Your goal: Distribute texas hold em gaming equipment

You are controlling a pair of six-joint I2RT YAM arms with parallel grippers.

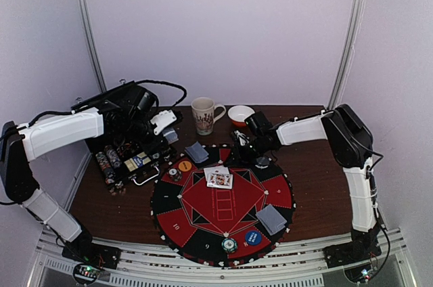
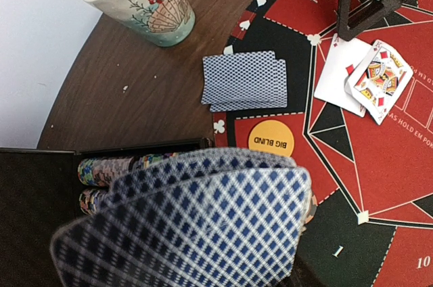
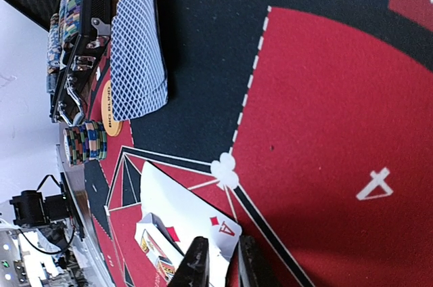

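My left gripper [image 1: 162, 139] is shut on a fan of blue-backed cards [image 2: 183, 226], held above the chip case at the left. My right gripper [image 1: 233, 151] hangs low over the mat's far side, its black fingertips just at the edge of the face-up ace [image 3: 176, 199], with a king [image 2: 380, 80] lying across it; whether it holds anything cannot be told. Two face-down card piles lie on the mat, one at the back left [image 1: 197, 152], one at the near right [image 1: 271, 220]. The big blind disc [image 2: 270, 137] and dealer-side chips [image 1: 229, 244] also lie there.
The open chip case [image 1: 135, 162] sits left of the round mat [image 1: 176, 219]. A mug [image 1: 203, 116] and a white-red bowl [image 1: 241, 112] stand behind it. Bare table is free at the right.
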